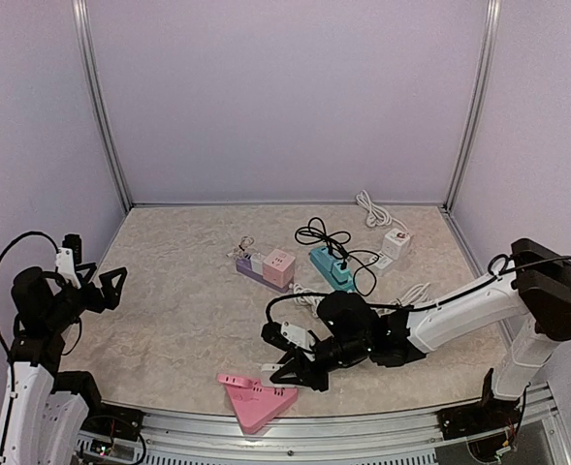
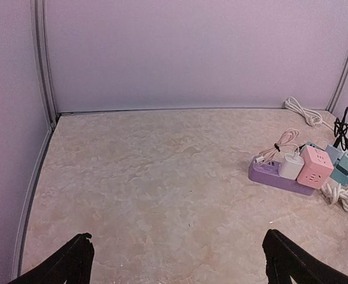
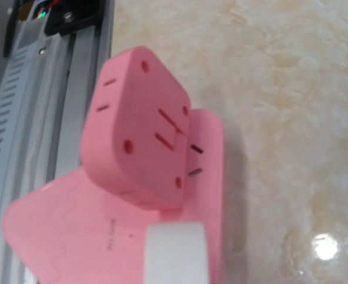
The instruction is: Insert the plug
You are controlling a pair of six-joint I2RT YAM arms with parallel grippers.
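Observation:
A pink triangular socket board [image 1: 254, 407] lies at the table's front edge, with a pink cube socket block [image 3: 135, 127] on it, seen close in the right wrist view. My right gripper [image 1: 290, 373] is low over the board's right end, shut on a white plug [image 3: 175, 254], which stands at the bottom of the right wrist view. Whether its pins are in a socket cannot be seen. My left gripper [image 1: 106, 289] is open at the left side, away from the board, with nothing between its fingers.
Farther back lie a purple strip with a pink cube [image 1: 278, 268], a teal strip [image 1: 329, 266], coiled cables and a white adapter [image 1: 397, 244]. The left half of the table is clear; aluminium rail runs along the front edge.

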